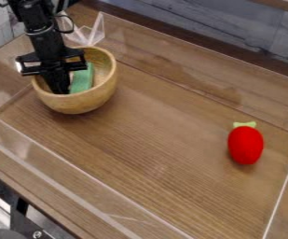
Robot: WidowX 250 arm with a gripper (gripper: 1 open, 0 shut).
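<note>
A wooden bowl (94, 96) stands at the left of the table, with a green object (81, 77) inside it. My black gripper (53, 70) is over the bowl's left rim, its fingertips partly inside; it looks shut, and whether the rim is between its fingers is unclear. A red fruit-like object (244, 146) with a pale green top lies at the right.
The middle and front of the wooden table (146, 177) are clear. A dark edge runs along the back right. A clear crumpled piece of plastic sits behind the bowl at the upper left.
</note>
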